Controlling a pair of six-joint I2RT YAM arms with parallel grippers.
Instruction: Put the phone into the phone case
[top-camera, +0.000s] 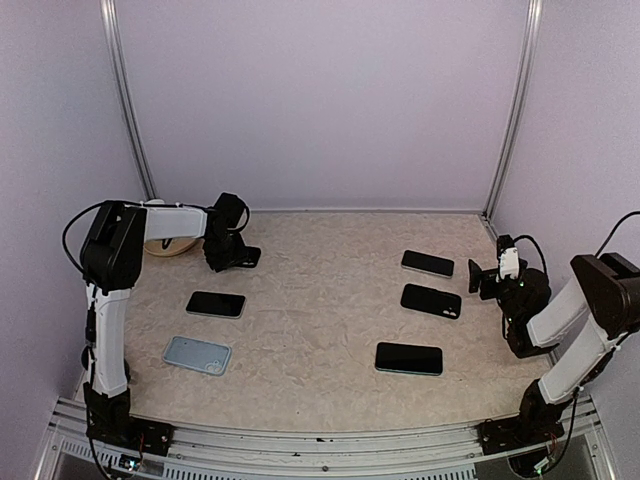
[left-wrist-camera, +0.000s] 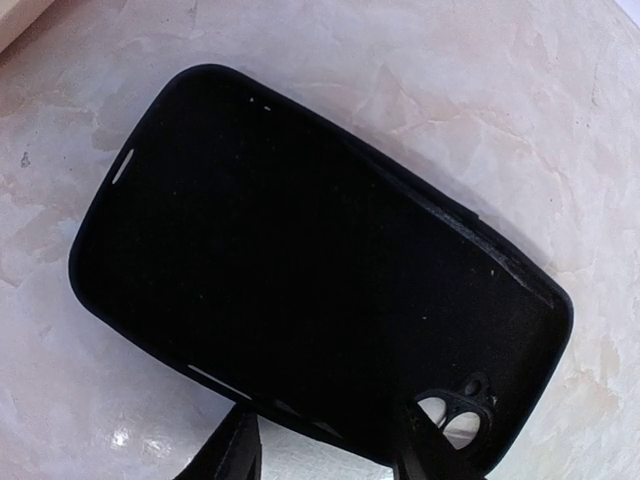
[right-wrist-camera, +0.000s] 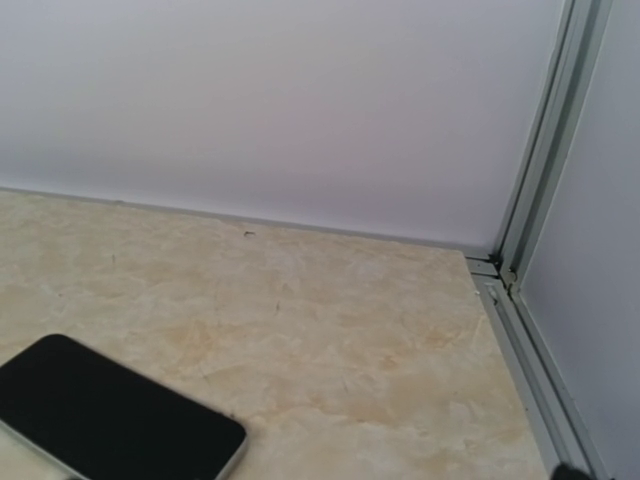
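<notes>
A black phone case (left-wrist-camera: 300, 260) lies open side up under my left gripper, its camera cutouts at the lower right in the left wrist view. The two dark fingers stand apart at the case's near long edge, part open; whether they touch it is unclear. In the top view the case (top-camera: 252, 256) is mostly hidden by that gripper. My right gripper (top-camera: 483, 275) hangs at the right edge with fingers apart and empty. A dark phone (right-wrist-camera: 115, 405) lies in front of it, seen in the right wrist view.
A light bowl (top-camera: 168, 247) sits behind the left arm. Other items lie flat: dark phones (top-camera: 215, 304), a light-blue case and (top-camera: 197, 355) a black one with camera holes (top-camera: 430, 301). The table's middle (top-camera: 310, 300) is clear.
</notes>
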